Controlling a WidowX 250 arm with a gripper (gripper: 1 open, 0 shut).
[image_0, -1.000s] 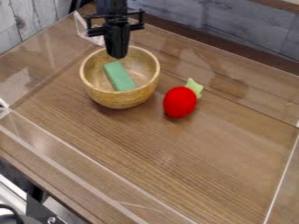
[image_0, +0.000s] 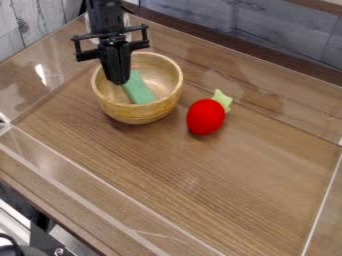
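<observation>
My gripper (image_0: 112, 44) hangs at the top left, over the back-left rim of a tan bowl (image_0: 163, 104). It looks shut, with a dark part reaching down toward the bowl; nothing held can be made out. A flat green piece (image_0: 138, 92) lies inside the bowl, partly behind that dark part.
A red oval object (image_0: 206, 117) sits right of the bowl, with a small pale green object (image_0: 222, 100) behind it. The wooden table (image_0: 241, 190) is clear at the front and right. A pale crumpled surface is at the top left edge.
Compared with a second ago, my gripper has moved left, and it is now slightly lower over the bowl. The bowl and other objects look unmoved.
</observation>
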